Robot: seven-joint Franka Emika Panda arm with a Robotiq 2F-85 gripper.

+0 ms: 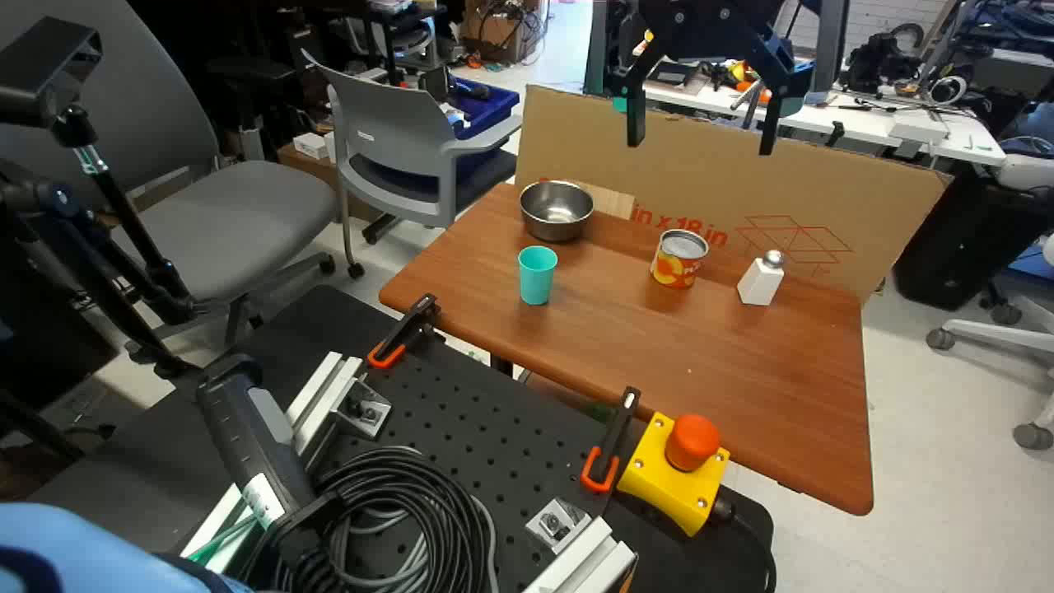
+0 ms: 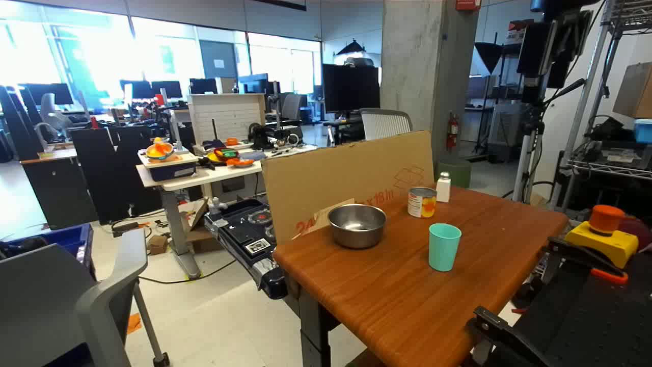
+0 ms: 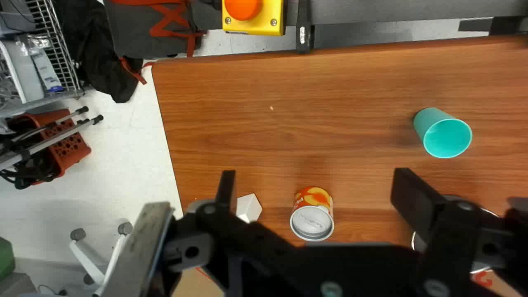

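High above the far side of the table, my gripper hangs open, its two fingers wide apart with nothing between them. In the wrist view a can with an orange-and-yellow label shows between the fingers, but well below them on the table. A white shaker with a grey cap stands to the can's right in exterior view 1; the wrist view has it partly hidden behind a finger. The teal cup is upright and looks empty inside. Behind it sits a metal bowl, mostly covered by my gripper in the wrist view.
A cardboard panel stands along the wooden table's far edge. Clamps and a yellow box with a red button line the near side. Bare tabletop lies in front of the can and shaker.
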